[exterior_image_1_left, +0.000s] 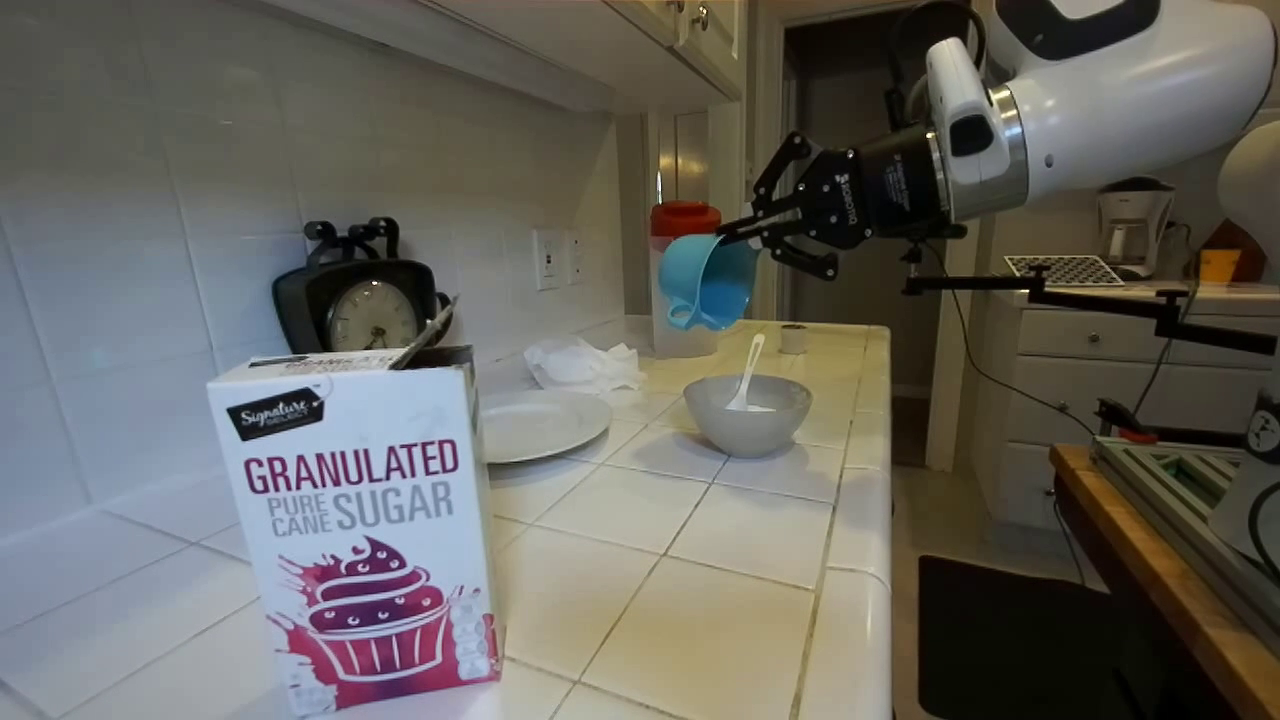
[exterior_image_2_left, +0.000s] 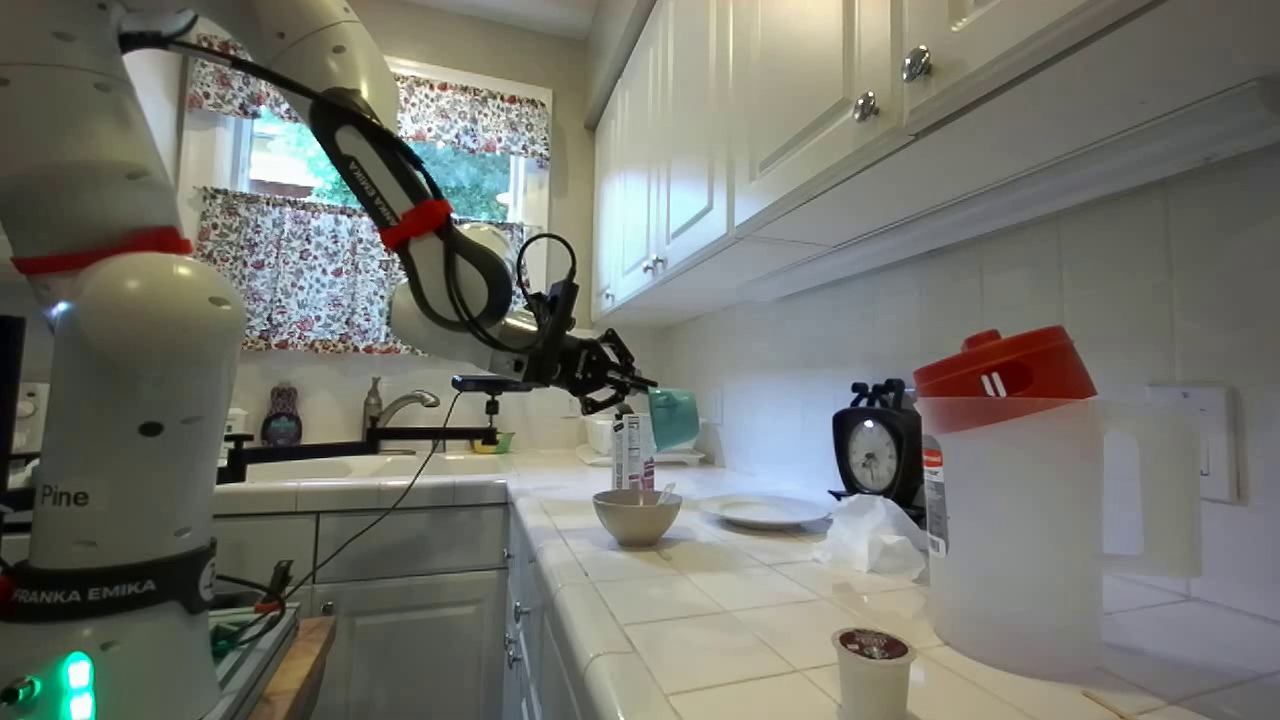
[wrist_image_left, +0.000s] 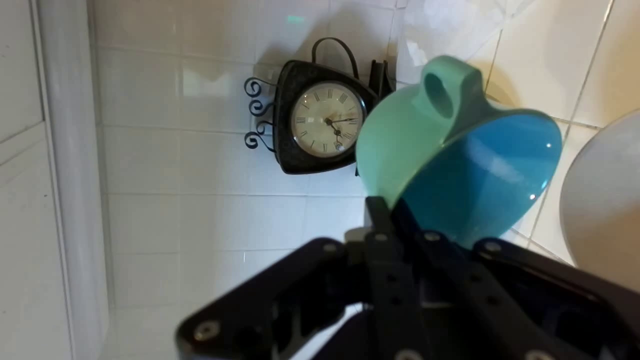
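Note:
A blue cup (exterior_image_1_left: 692, 282) with a small handle hangs tilted, mouth downward, above the counter; my gripper (exterior_image_1_left: 741, 230) is shut on its rim. In the wrist view the cup (wrist_image_left: 396, 141) shows a pale green-blue outside and a glossy blue inside, with no contents visible in the part I can see. My fingertips (wrist_image_left: 378, 210) pinch its edge. Below the cup, a grey bowl (exterior_image_1_left: 746, 420) stands upright on the tiles, holding a white spoon (exterior_image_1_left: 750, 370). What lies at the bottom of the bowl is mostly hidden.
A white plate (exterior_image_1_left: 546, 422) and crumpled white plastic (exterior_image_1_left: 584, 364) lie left of the bowl. A sugar box (exterior_image_1_left: 360, 528) stands in front, near a black clock (exterior_image_1_left: 357, 300). Behind are a red-lidded container (exterior_image_2_left: 1014, 516) and a small pod (exterior_image_2_left: 872, 672). The counter's right edge is close to the bowl.

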